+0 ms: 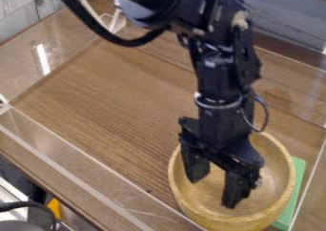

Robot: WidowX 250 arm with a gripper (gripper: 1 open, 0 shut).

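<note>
My black gripper [216, 175] is open, its two fingers reaching down over and into a tan round bowl [234, 208] at the lower right. The bottom of the bowl is partly hidden behind the fingers, and I see nothing held between them.
A green object [291, 200] lies under or beside the bowl's right side. The wooden tabletop [102, 111] is clear to the left and behind. Clear edging runs along the left and near sides, with cables at the lower left corner.
</note>
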